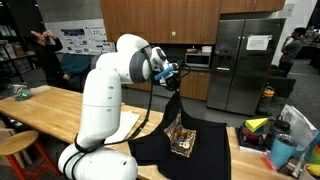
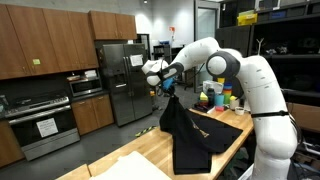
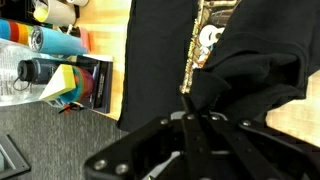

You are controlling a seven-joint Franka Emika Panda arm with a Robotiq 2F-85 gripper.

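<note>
A black cloth covers much of the table, and one part of it is drawn up into a peak. My gripper is shut on that raised part, well above the table. In the wrist view bunched cloth rises to the gripper, whose fingers are partly lost against the dark fabric. A brown patterned piece lies on the cloth, partly hidden behind the lifted fold; in the wrist view a strip of it shows.
Along the right table edge stand a dark caddy with a yellow-topped item, a blue can and other containers. Bare wooden table and a white sheet lie on the other side.
</note>
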